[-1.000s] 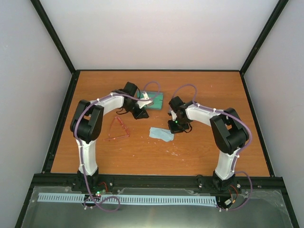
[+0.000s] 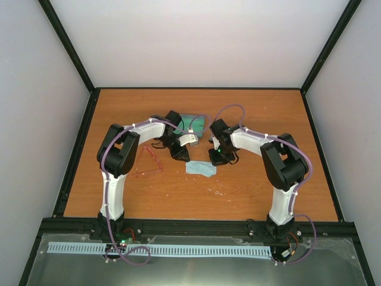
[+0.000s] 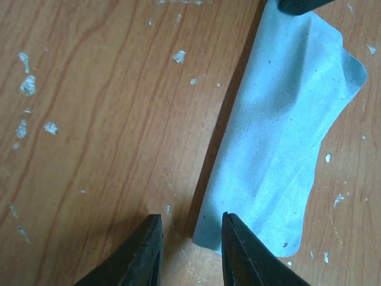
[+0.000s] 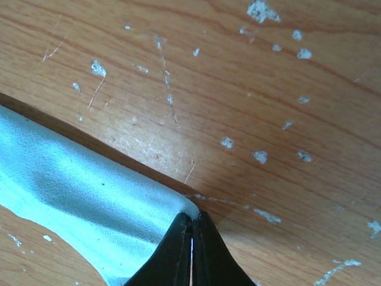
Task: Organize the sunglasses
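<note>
A light blue cloth (image 2: 199,168) lies on the table between my two arms. In the left wrist view, the open fingertips of my left gripper sit at one end of the cloth (image 3: 268,155), with part of it between them. In the right wrist view, my right gripper is shut at the other end's folded corner of the cloth (image 4: 89,190); whether fabric is pinched between the fingertips is hard to tell. Red-framed sunglasses (image 2: 156,161) lie left of the cloth in the top view.
A green case (image 2: 194,122) lies behind the arms at the back middle, partly hidden. The table (image 2: 262,202) is clear in front of the cloth and toward the outer sides, apart from the arms.
My left arm has moved right and toward the front, down to the cloth's left end. The cloth and right gripper have shifted slightly left.
</note>
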